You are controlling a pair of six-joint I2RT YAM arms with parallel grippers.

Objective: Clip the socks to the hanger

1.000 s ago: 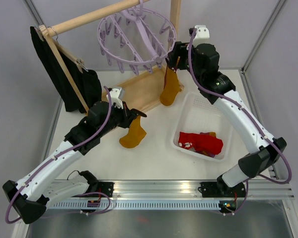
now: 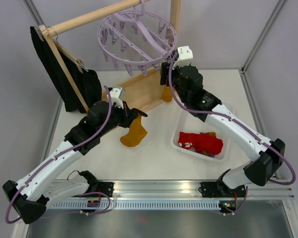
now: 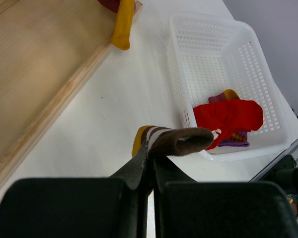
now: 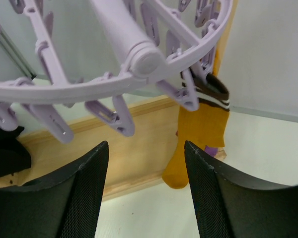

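My left gripper is shut on a mustard sock with a brown, white-striped cuff (image 3: 174,141), hanging below it in the top view. The purple round clip hanger (image 2: 136,39) hangs from the wooden rack. My right gripper (image 2: 171,67) is at the hanger's right edge; in the right wrist view its fingers (image 4: 84,188) are apart below the clips, with nothing seen between them. A second mustard sock with a dark striped cuff (image 4: 201,129) hangs at a clip on the hanger's rim, beyond the fingers.
A white basket (image 2: 176,129) holding red and other socks (image 2: 201,143) stands on the right. Black cloth (image 2: 64,74) hangs on the rack at left. The wooden board (image 3: 39,74) lies under the hanger; white table is clear in front.
Over the last second my right gripper moved left and down to the hanger's edge, away from where it was at the hanging sock. My left gripper is nearly still.
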